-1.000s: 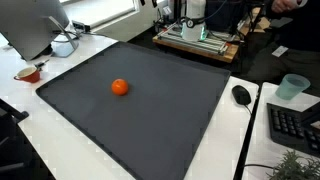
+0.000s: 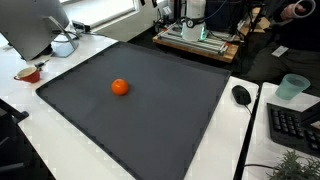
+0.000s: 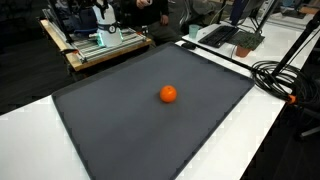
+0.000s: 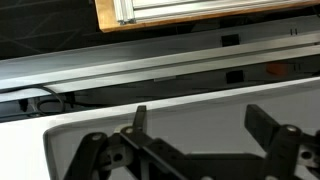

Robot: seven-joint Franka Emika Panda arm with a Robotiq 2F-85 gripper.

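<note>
A round orange object (image 2: pixel 120 87) rests on the dark grey board (image 2: pixel 150 125), left of its centre and toward the far side in exterior view 1. Exterior view 2 shows the same orange ball-like thing (image 3: pixel 168 94) with clear board all round it. In the wrist view my gripper has its two dark fingers wide apart, nothing between them. Beneath it lie the board's edge (image 4: pixel 180 101) and a metal rail (image 4: pixel 160 72); the orange object is out of that view. Only a dark bit of the gripper shows at exterior view 1's top edge.
A red cup (image 2: pixel 28 74) stands left of the board. On the right are a black mouse (image 2: pixel 241 96), a green cup (image 2: pixel 292 86), a keyboard (image 2: pixel 294 128) and a plant (image 2: pixel 297 166). Coiled black cable (image 3: pixel 270 78) lies beside the board. Most of the board is bare.
At the upper right of exterior view 1, a person's hand and arm have shifted and reach further into view. The orange object and the visible bit of my gripper look unmoved.
</note>
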